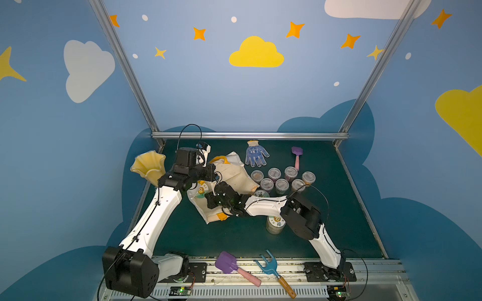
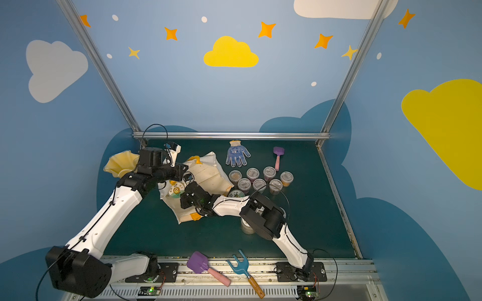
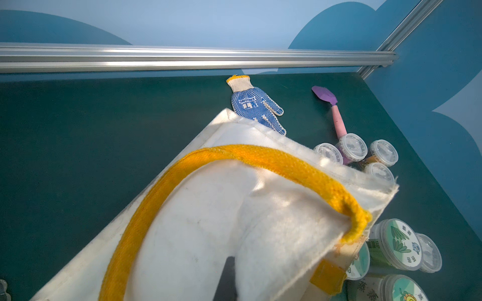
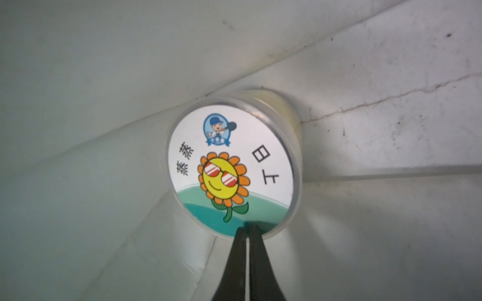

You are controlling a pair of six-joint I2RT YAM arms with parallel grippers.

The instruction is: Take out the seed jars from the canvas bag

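The canvas bag lies on its side at the left of the table, with its yellow handle raised in the left wrist view. Inside it is a seed jar with a sunflower lid. My right gripper reaches into the bag, shut with nothing between its fingers, its tips in front of the lid's lower edge. At the bag's upper left edge is my left gripper; one dark finger shows while canvas hides the other, so it is shut on the bag's cloth.
Several seed jars stand right of the bag, and a larger jar is nearer the front. A blue glove and purple shovel lie behind. A yellow pot stands left; another shovel and fork lie in front.
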